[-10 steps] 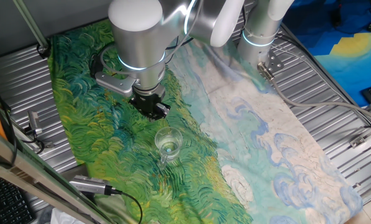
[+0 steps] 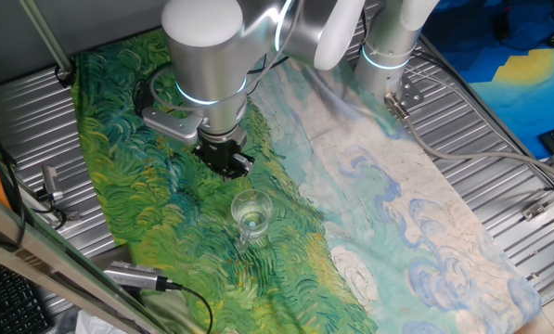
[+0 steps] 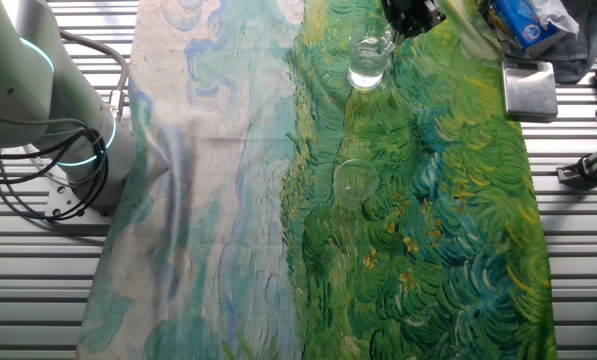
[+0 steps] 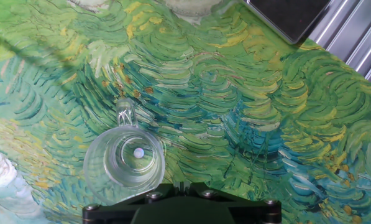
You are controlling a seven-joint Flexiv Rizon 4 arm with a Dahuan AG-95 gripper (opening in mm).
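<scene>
A clear glass mug stands upright on the painted cloth, a little in front of my gripper. In the wrist view the mug is at lower left, its handle pointing up the picture and a small whitish spot inside at the bottom. My gripper looks shut at the bottom edge of that view, with nothing visible between its fingers. It hangs above the cloth, apart from the mug. In exterior view 2 the gripper is partly cut off at the top, beside the mug.
A faint clear round object lies on the cloth, closer to the camera than the mug in exterior view 2. A silver box sits at the cloth's edge near a blue packet. Much of the cloth is clear.
</scene>
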